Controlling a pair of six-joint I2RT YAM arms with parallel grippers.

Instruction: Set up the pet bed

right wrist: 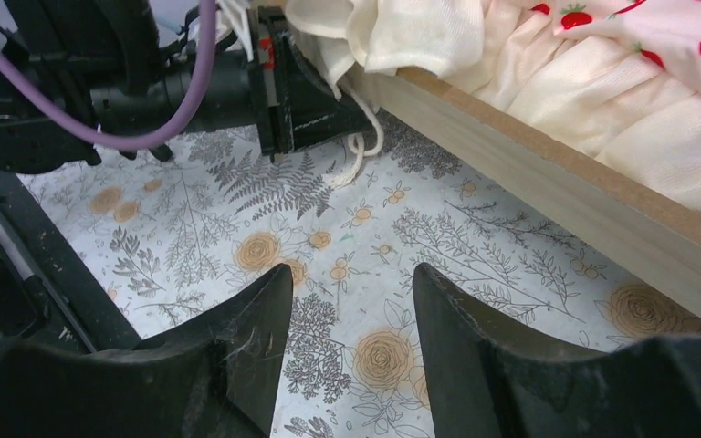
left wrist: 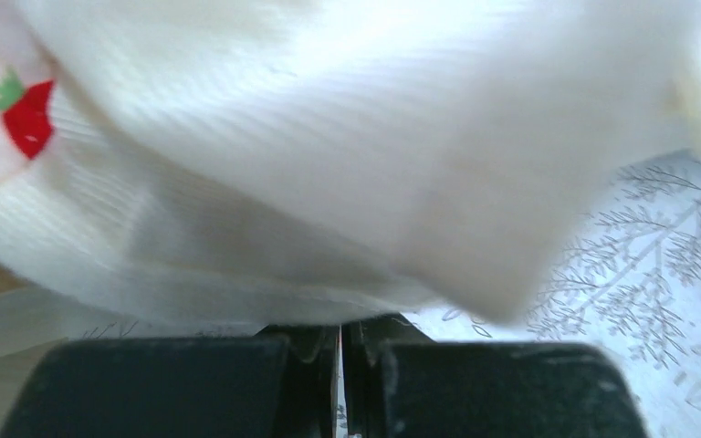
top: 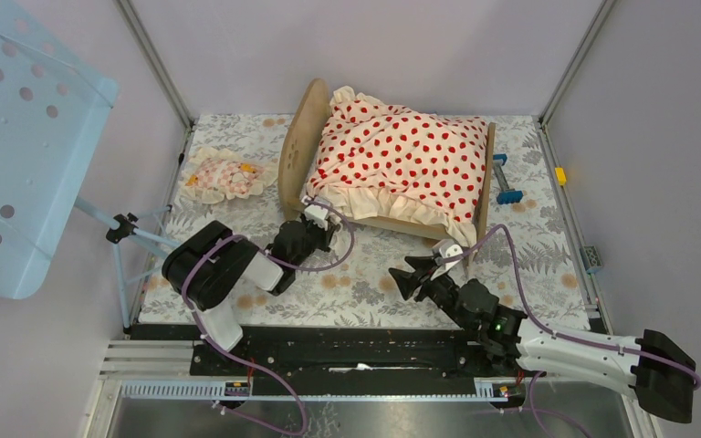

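Note:
The wooden pet bed [top: 297, 146] holds a strawberry-print cushion [top: 402, 160] with cream frill, which spills over the front rail [right wrist: 548, 164]. At the bed's front left corner, my left gripper [top: 327, 233] is low beside the frill; in the left wrist view its fingers [left wrist: 310, 383] are shut beneath hanging cream fabric [left wrist: 347, 155], with nothing clearly visible between them. A cream cord hangs beside it in the right wrist view. My right gripper stands open over the bare floral surface in front of the bed, nothing between its fingers.
A small frilled pillow [top: 224, 178] lies left of the bed. A blue-ended object [top: 508, 195] lies to its right. A light-blue perforated panel on a stand fills the upper left. The surface in front of the bed is mostly clear.

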